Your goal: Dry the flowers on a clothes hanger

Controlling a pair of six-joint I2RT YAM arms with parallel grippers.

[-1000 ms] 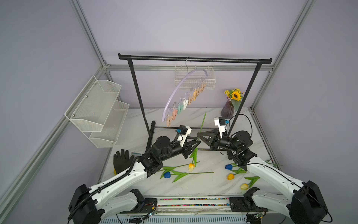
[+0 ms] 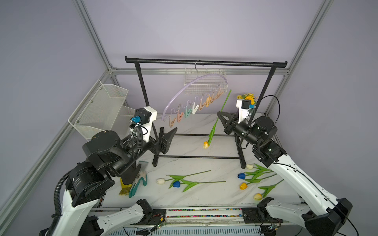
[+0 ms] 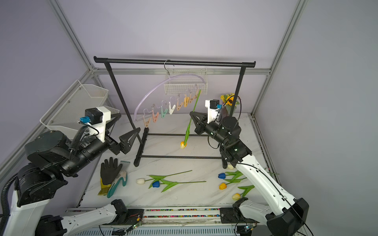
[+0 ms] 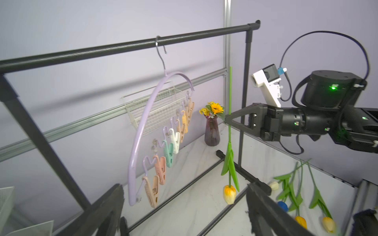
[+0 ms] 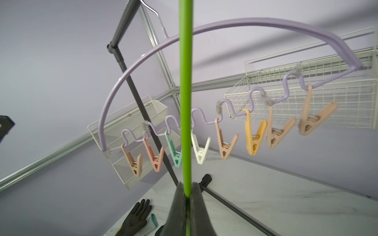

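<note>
A lilac hanger (image 4: 137, 140) hangs from the rack's top bar, carrying several coloured pegs (image 5: 174, 153). My right gripper (image 3: 193, 114) is shut on the stem of a yellow tulip (image 2: 206, 145), which hangs head down with the green stem (image 5: 186, 98) upright, just right of the pegs in the top views. My left gripper (image 2: 166, 140) stands open, left of the hanger, with nothing between its fingers. Other white, blue and yellow tulips (image 2: 176, 184) lie on the table in front of the rack.
The black rack (image 2: 196, 156) spans the middle. A vase of sunflowers (image 4: 211, 131) stands at the back right. White mesh shelves (image 2: 94, 110) are on the left wall, a wire basket (image 3: 185, 86) on the back wall. Gloves (image 3: 109, 171) lie at the front left.
My right gripper has risen with the tulip and moved slightly right. My left gripper has moved left and up, away from the tulip, and is open. The hanger has swung slightly.
</note>
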